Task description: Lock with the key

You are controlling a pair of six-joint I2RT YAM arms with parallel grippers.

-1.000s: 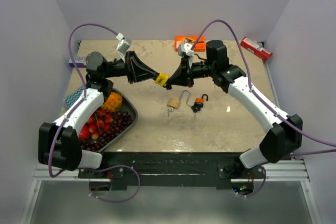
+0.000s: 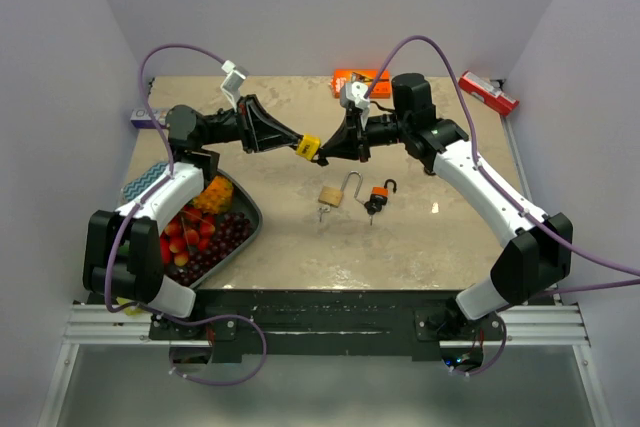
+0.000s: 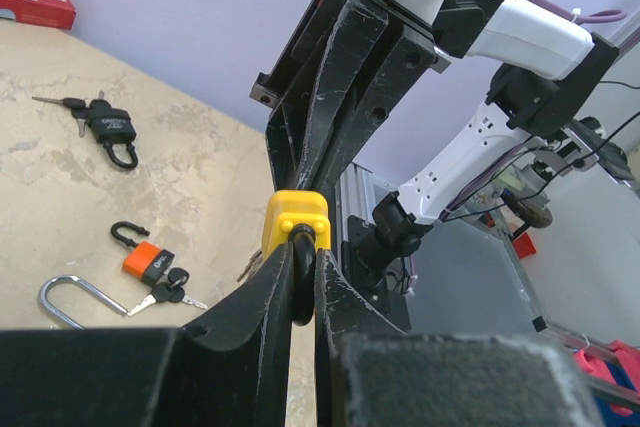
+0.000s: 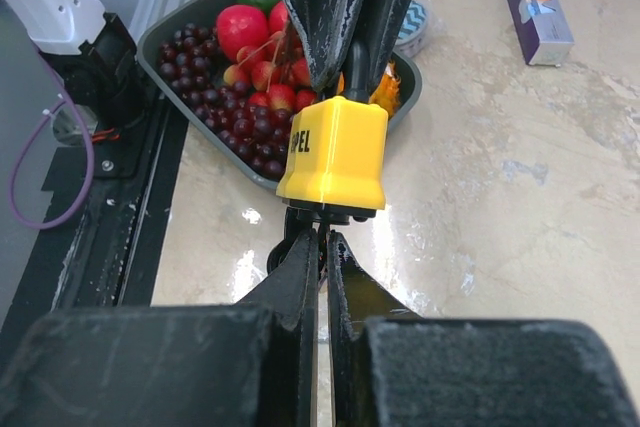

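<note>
A yellow padlock [image 2: 308,148] is held in the air over the table between my two grippers. My left gripper is shut on its black shackle [image 3: 303,277]. On the opposite side, my right gripper is shut, its tips right at the underside of the yellow body [image 4: 338,152]. A dark key head [image 4: 290,239] shows beside those tips, close under the lock; whether a thin part of it is pinched cannot be made out. Loose keys [image 3: 250,265] hang just beside the lock in the left wrist view.
Below on the table lie a brass padlock [image 2: 331,196] with a long shackle, an orange-and-black padlock [image 2: 379,195] and keys. A grey fruit basket [image 2: 258,217] stands under my left arm. Boxes [image 2: 362,83] lie at the back. The front middle of the table is clear.
My left forearm and elbow have shifted slightly to the right. The padlock and both grippers stay at nearly the same spot, with no clear change in their hold.
</note>
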